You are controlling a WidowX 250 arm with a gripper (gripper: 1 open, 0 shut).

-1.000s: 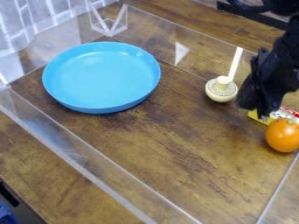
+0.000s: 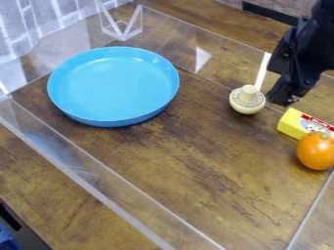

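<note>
My black gripper [image 2: 282, 90] hangs at the upper right, just right of a white long-handled brush [image 2: 247, 99] with a round head, whose handle points up. The gripper is open, with nothing seen held; its fingertips are dark and hard to make out. Below it lie a yellow box [image 2: 302, 124] with red print and an orange tomato [image 2: 315, 151], at the right side of the wooden table.
A blue plate [image 2: 113, 85] lies at the left. Clear plastic edges run along the table's left and back. The middle and lower part of the wooden table [image 2: 170, 176] are bare.
My gripper has moved up and back, away from the tomato and yellow box, uncovering more of the box. The objects on the table look unmoved.
</note>
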